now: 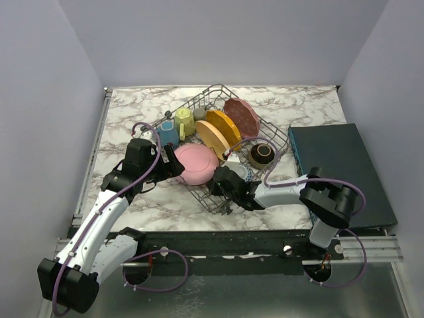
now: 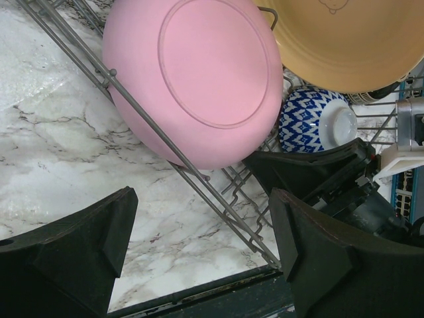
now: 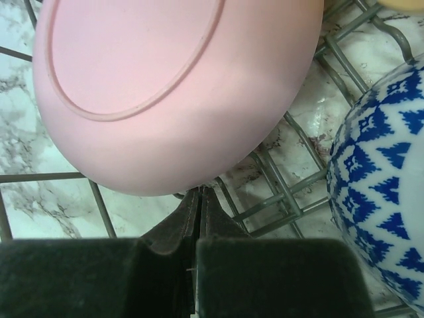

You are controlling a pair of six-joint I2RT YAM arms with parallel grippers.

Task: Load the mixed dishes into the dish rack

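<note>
A pink bowl [image 1: 195,162] lies bottom-up, tilted, in the near part of the wire rack [image 2: 142,112]. My left gripper [image 1: 173,162] hangs over its left side, fingers apart with nothing visible between them. My right gripper is shut at the bowl's lower edge, its tips partly hidden there; nothing shows between them. A blue-and-white bowl [image 3: 377,172] sits beside it on the right. Behind stand a peach plate [image 1: 211,138], an orange plate [image 1: 227,126] and a dark pink plate [image 1: 242,114].
A blue mug [image 1: 168,134], a green mug [image 1: 184,120] and a grey cup [image 1: 199,113] fill the back left. A dark bowl [image 1: 261,154] sits at the right. A dark board [image 1: 342,175] lies right of the rack; bare marble shows front left.
</note>
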